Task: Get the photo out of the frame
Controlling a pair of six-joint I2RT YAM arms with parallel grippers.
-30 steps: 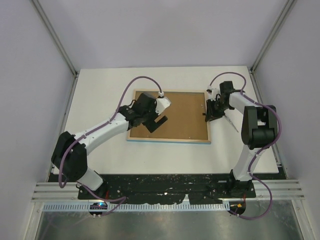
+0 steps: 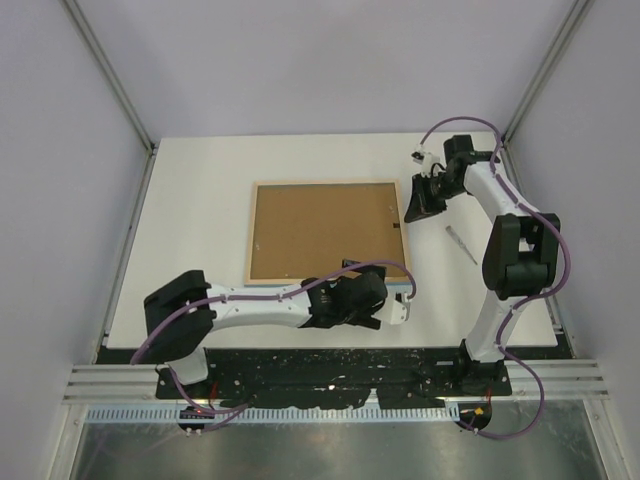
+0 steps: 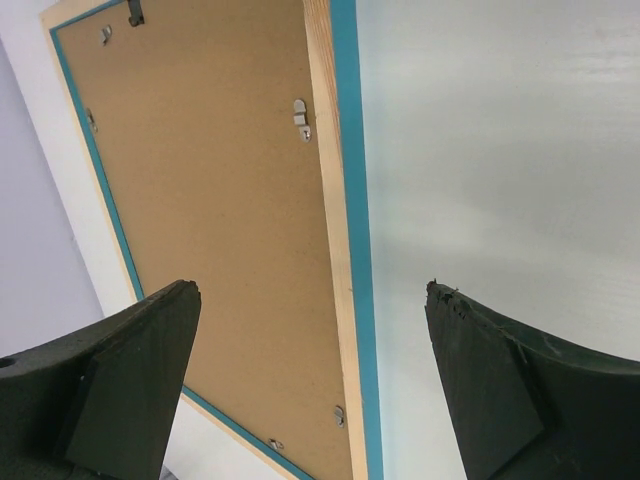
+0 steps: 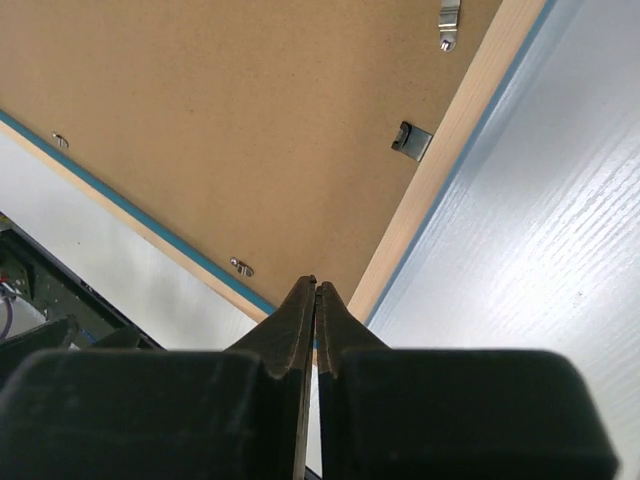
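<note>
The picture frame (image 2: 401, 262) lies back side up on the white table, with a light wood border and teal outer edge. Its brown backing board (image 2: 320, 225) covers the inside, so no photo shows. Small metal clips (image 3: 302, 120) sit along the border, and a wider metal tab (image 4: 412, 141) stands at the right side. My left gripper is open over the frame's front edge, the wood strip running between its spread fingers, without visible contact. At the frame's right side, my right gripper has its fingertips together near a corner; nothing shows between them.
A thin pale stick-like tool (image 2: 461, 244) lies on the table right of the frame. Bare table (image 2: 190, 200) stretches left of and behind the frame. Both arms reach in from the front, and side walls bound the workspace.
The frame has shifted slightly to the left. My left gripper has travelled right and toward the front, from over the board to its front edge. The right gripper has moved slightly left and back.
</note>
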